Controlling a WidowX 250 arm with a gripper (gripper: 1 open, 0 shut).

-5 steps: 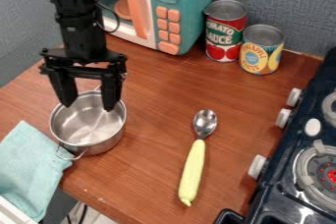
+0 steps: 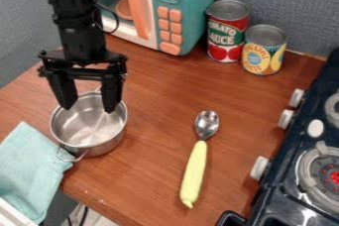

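My black gripper (image 2: 89,103) hangs over a steel pot (image 2: 87,131) on the wooden counter, fingers spread apart at the pot's far rim, with nothing visible held between them. The pot stands upright on the left part of the counter. A spoon with a pale yellow handle (image 2: 193,175) lies to its right.
A teal toy microwave (image 2: 181,17) stands at the back, beside two cans (image 2: 227,37) (image 2: 263,55). A black stove (image 2: 304,166) fills the right side. A light teal cloth (image 2: 30,166) lies at the left edge. The counter's middle has the spoon lying on it.
Compared with a second ago, the gripper sits very slightly differently over the pot, a small shift only. The other things have not moved.
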